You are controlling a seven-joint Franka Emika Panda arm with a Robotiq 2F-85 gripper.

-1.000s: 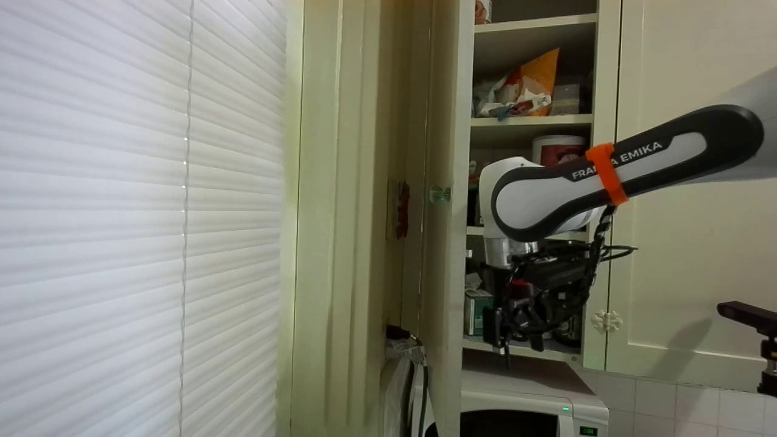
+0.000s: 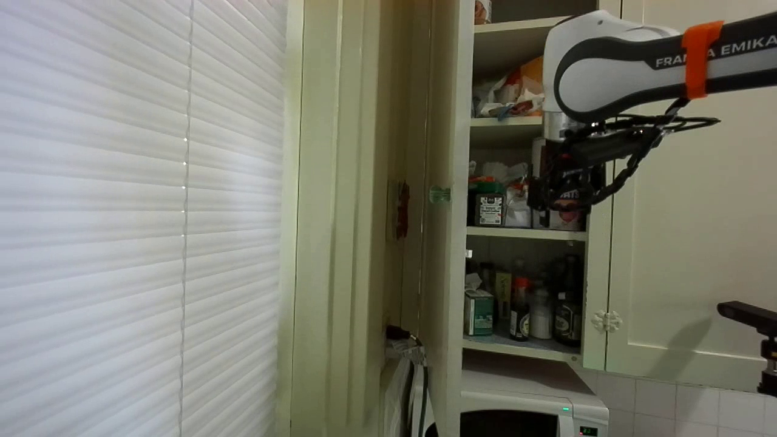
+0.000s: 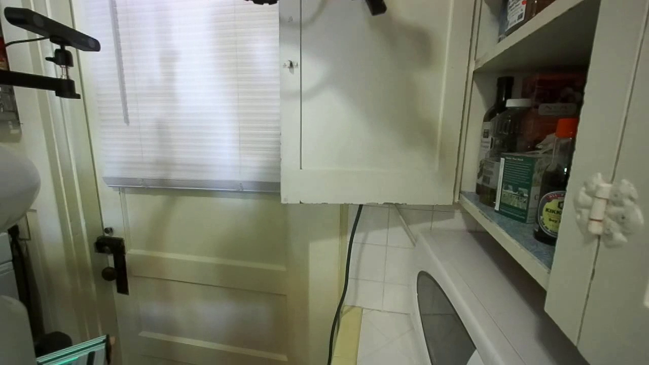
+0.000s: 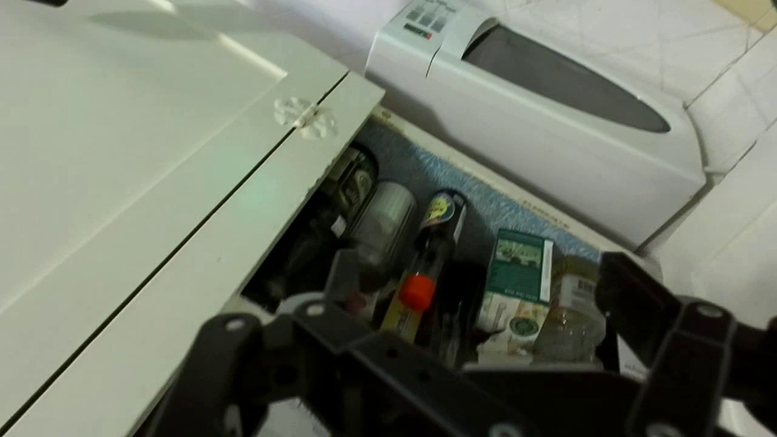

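Observation:
My gripper is open in the wrist view, its dark fingers wide apart and nothing held between them. From outside it hangs at the height of the cupboard's middle shelf [image 2: 510, 232], in front of jars and tins. Seen past the fingers, the lower shelf [image 4: 481, 182] holds a soy sauce bottle [image 4: 442, 211] with a red cap, a green tea box [image 4: 518, 269] and a clear bottle [image 4: 575, 313]. The same green box [image 3: 518, 185] stands upright in the second exterior view. Whether the fingers touch anything on the middle shelf cannot be made out.
The cupboard door [image 2: 445, 291] stands swung open at the left. A white microwave [image 2: 517, 389] sits below the cupboard. A closed cupboard door [image 2: 692, 218] lies to the right, and a camera on a mount [image 2: 750, 317] juts in at the right edge.
The arm has risen and shifted right, from in front of the lower shelf to the middle shelf's height. Bottles on the lower shelf are now uncovered in the first exterior view.

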